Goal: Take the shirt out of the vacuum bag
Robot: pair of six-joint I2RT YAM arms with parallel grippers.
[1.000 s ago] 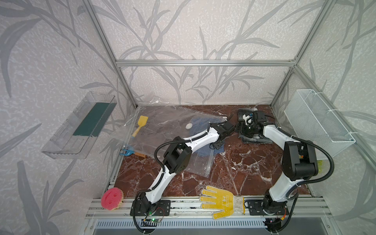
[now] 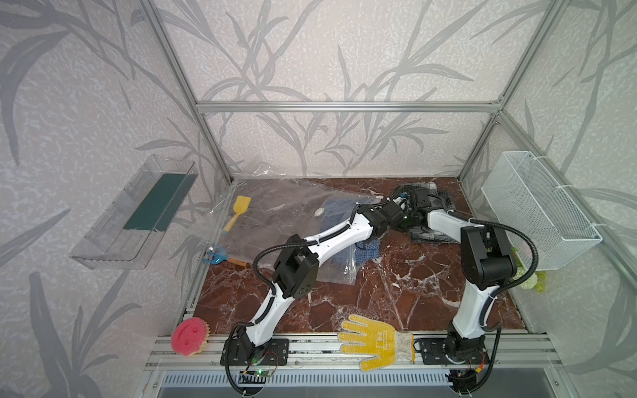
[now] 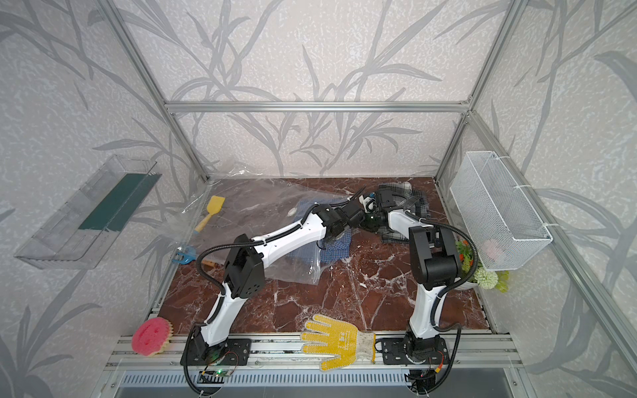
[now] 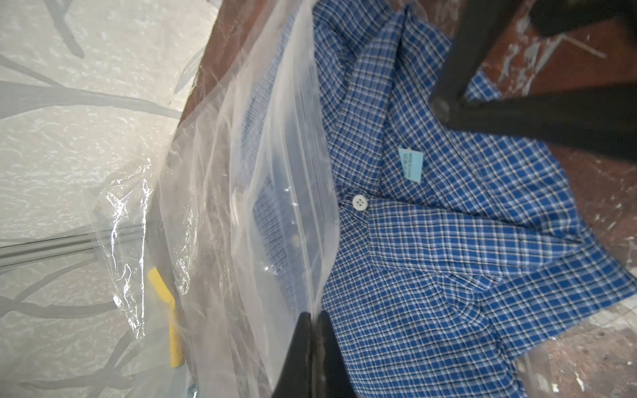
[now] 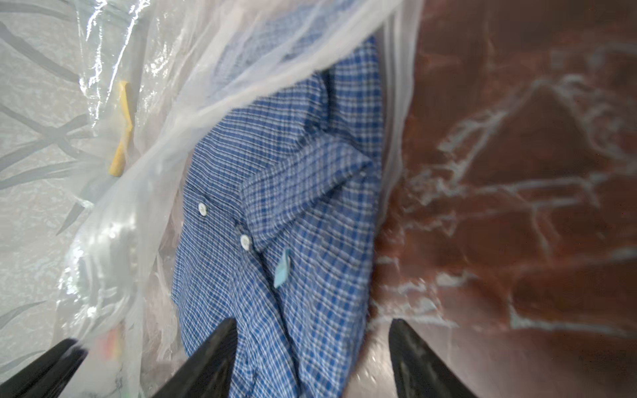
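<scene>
The blue checked shirt (image 4: 431, 238) lies partly inside the clear vacuum bag (image 4: 285, 159), its collar-side folds, button and pale tag showing past the film edge. My left gripper is shut on that raised film edge, holding the bag's mouth up off the shirt. In the right wrist view my right gripper is open, its fingers (image 5: 419, 361) spread with the shirt (image 5: 331, 278) seen between and beyond them. Whether the fingers touch the shirt cannot be told. In the top left view both gripper tips meet closely and partly hide each other.
A dark checked cloth (image 2: 434, 235) lies beneath the right arm. On the left are a yellow spatula (image 2: 237, 212) and a blue tool (image 2: 215, 254). A white wire basket (image 2: 540, 199) stands right. Bare tabletop (image 2: 411, 292) is free in front.
My right arm has come left toward the left gripper. The bag's near corner has drawn away from the front edge.
</scene>
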